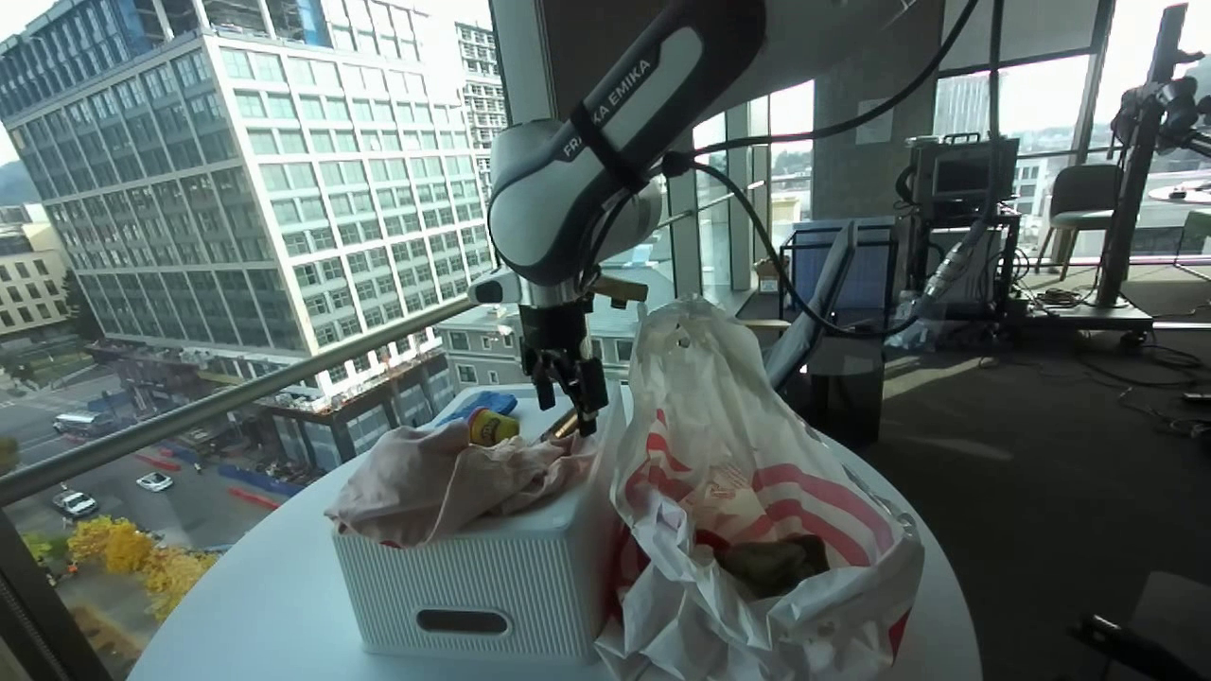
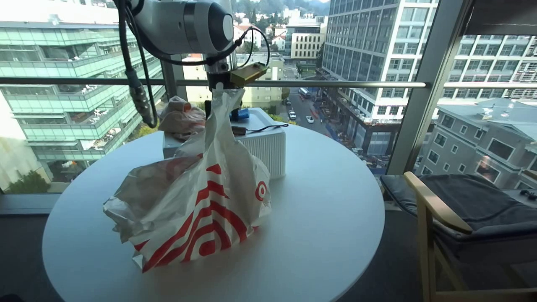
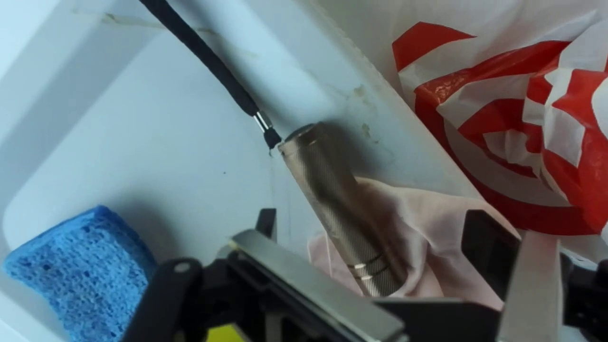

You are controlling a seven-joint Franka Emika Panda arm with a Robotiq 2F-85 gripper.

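Note:
My gripper (image 1: 567, 418) stands open just above the white ribbed box (image 1: 471, 602), close to its edge on the bag side. In the wrist view a bronze metal cylinder (image 3: 337, 199) with a black wrist strap (image 3: 205, 54) lies between the spread fingers, its lower end resting on pink cloth (image 3: 430, 213). No contact between the fingers and the cylinder shows. The cloth drapes over the box's front. A blue sponge (image 3: 85, 273) and a yellow tub (image 1: 493, 427) also sit on the box top. Seen from the second exterior camera, the bag hides most of my fingers.
A white plastic bag (image 2: 236, 166) with red stripes stands tall right beside the box, with a dark item (image 1: 774, 564) in its open mouth. The round white table (image 2: 322, 211) has free room at its side. A chair (image 2: 448, 206) stands beyond the table's edge.

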